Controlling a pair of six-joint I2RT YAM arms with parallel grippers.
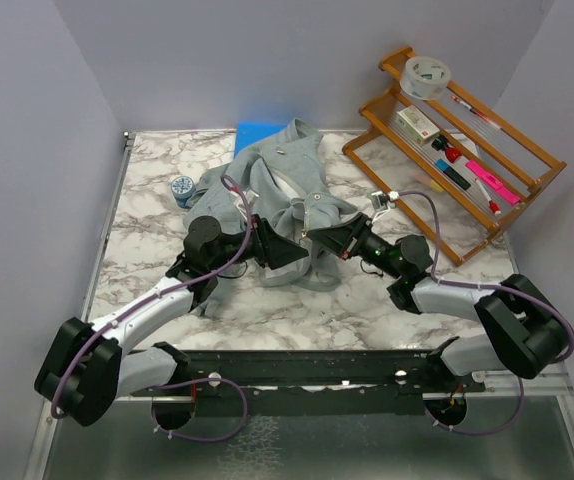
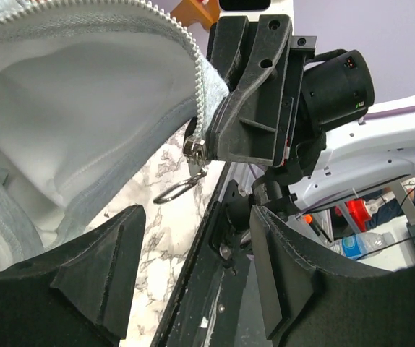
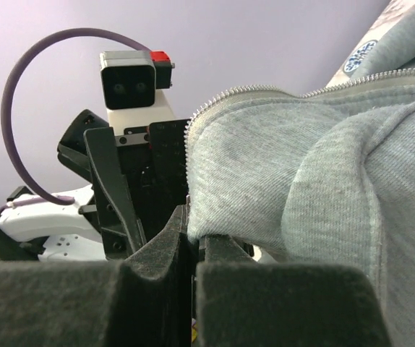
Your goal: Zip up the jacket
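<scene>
The grey jacket (image 1: 267, 180) lies crumpled mid-table. My right gripper (image 1: 317, 236) is shut on its zipper edge (image 3: 200, 188), holding it up in a fold. In the left wrist view the metal zipper slider (image 2: 194, 150) sits at that gripper's fingertips, its ring pull (image 2: 175, 189) dangling free. My left gripper stands open just below and in front of the pull, with nothing between its fingers. In the top view it is just left of the right gripper.
A wooden rack (image 1: 527, 180) with pens, tape and small items fills the back right. A blue tin (image 1: 183, 188) stands left of the jacket. Bare marble (image 1: 137, 250) shows at left and in front.
</scene>
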